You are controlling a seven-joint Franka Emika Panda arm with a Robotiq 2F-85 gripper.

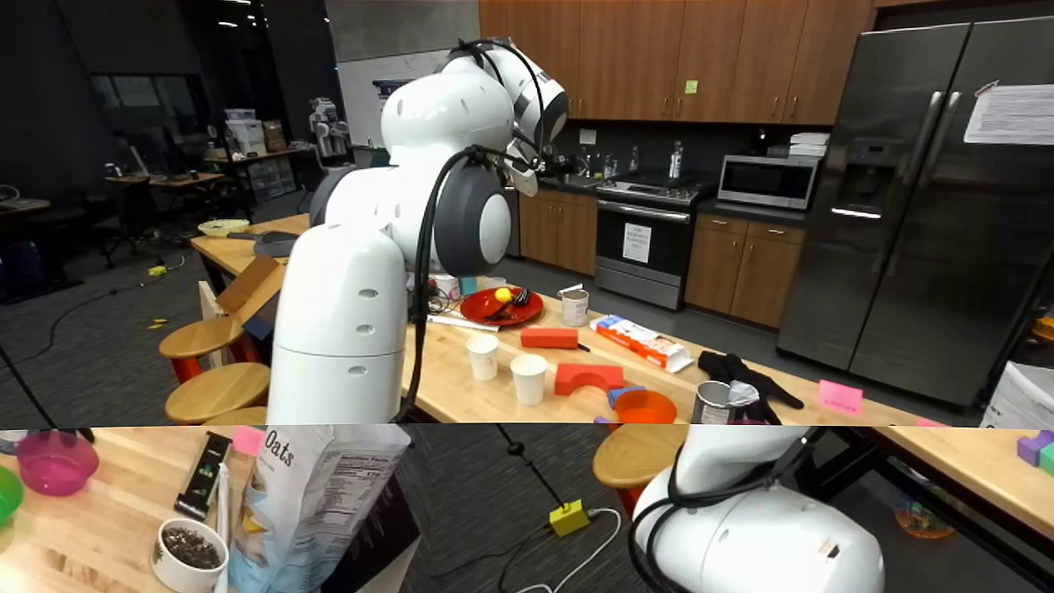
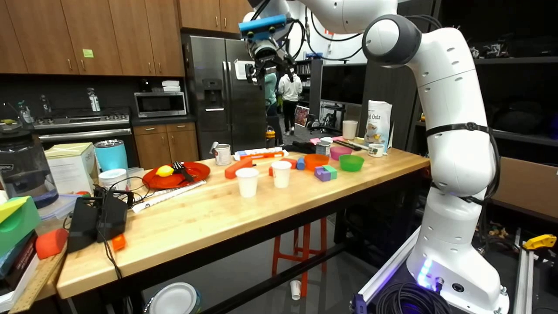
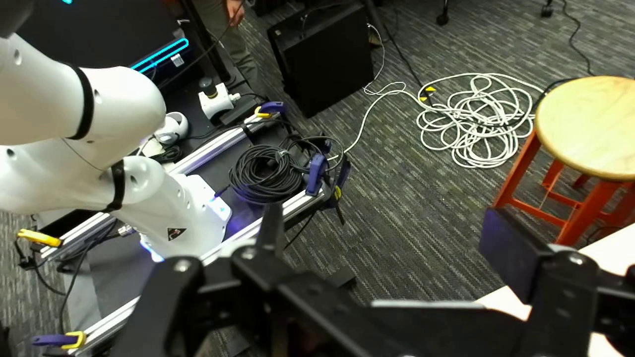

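My gripper is high up, well clear of everything on the table. In the wrist view the black fingers stand wide apart, with only floor showing between them; the gripper is open and empty. On the table are two white cups, a red plate with a yellow lemon, a red arch block, an orange bowl, a pink bowl and a green bowl. Exterior view 1 hides the gripper behind the arm, and its lower part is displaced sideways.
The table's front middle is bare. A black device with cables crowds the left end; an oats bag stands at the right end. In the wrist view, a stool and coiled white cable occupy the floor.
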